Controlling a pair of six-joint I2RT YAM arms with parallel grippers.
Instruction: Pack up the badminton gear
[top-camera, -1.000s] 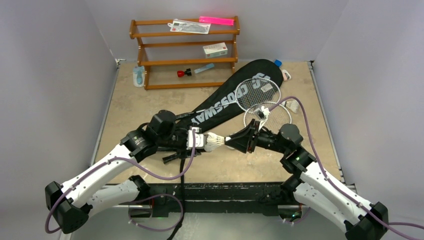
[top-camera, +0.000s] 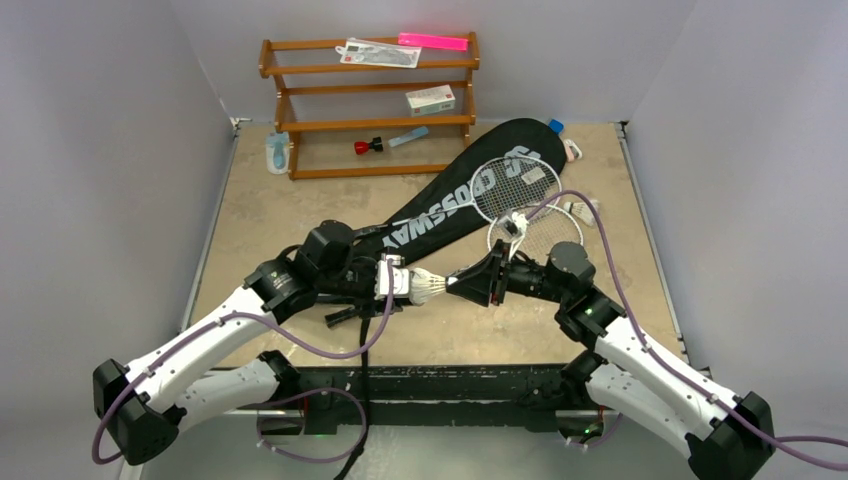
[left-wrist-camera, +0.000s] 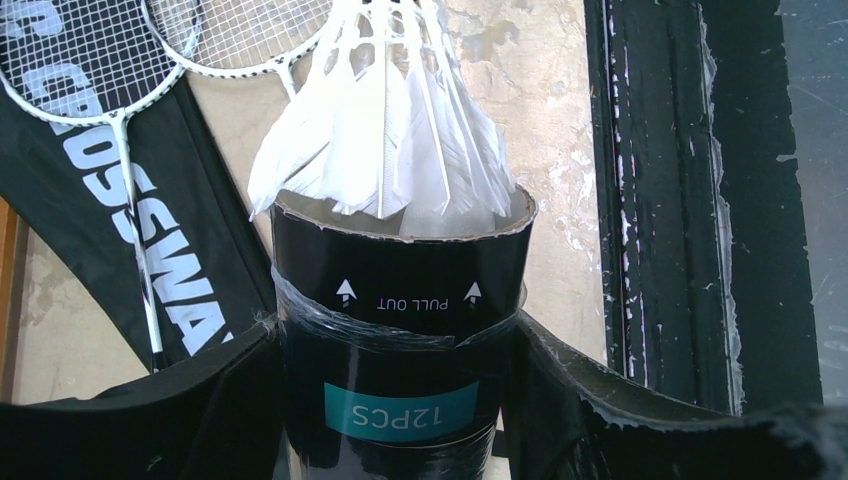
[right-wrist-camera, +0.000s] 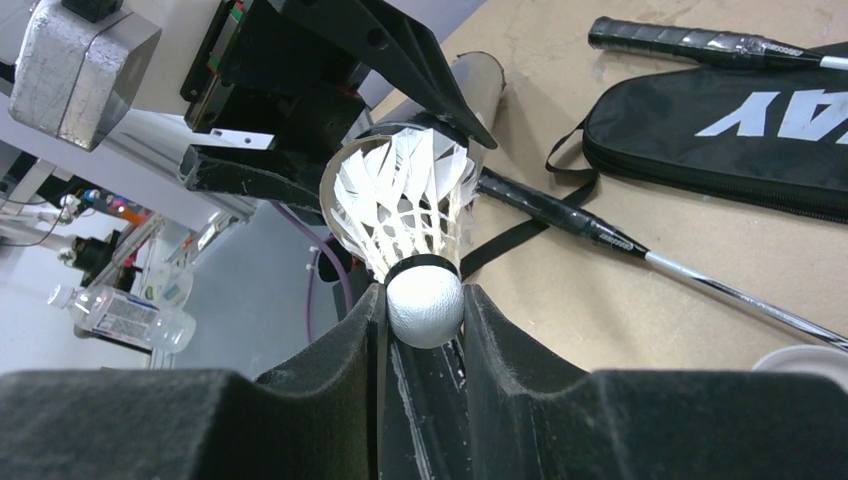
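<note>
A black cardboard tube (left-wrist-camera: 400, 340) lies roughly level in my left gripper (top-camera: 393, 284), whose fingers (left-wrist-camera: 235, 390) press on its two sides. Its mouth faces my right gripper (top-camera: 450, 284), which is shut on the cork of a white feather shuttlecock (right-wrist-camera: 425, 305). In the left wrist view, the feather tips (left-wrist-camera: 385, 185) reach just inside the tube's rim; the cork stays outside. Two rackets (top-camera: 515, 187) (top-camera: 540, 238) lie with their heads near the black racket bag (top-camera: 420, 233), one on top of it. Another shuttlecock (top-camera: 585, 211) rests to their right.
A wooden rack (top-camera: 375, 125) stands at the back with a small box (top-camera: 431, 100) and packets on it. A blue-and-white packet (top-camera: 277, 153) sits left of it. The bag's black strap (top-camera: 364, 370) hangs over the table's front edge. The front right of the table is mostly clear.
My right gripper has moved slightly left, bringing the shuttlecock's feathers a little closer into the tube's mouth. The left arm and the tube look still.
</note>
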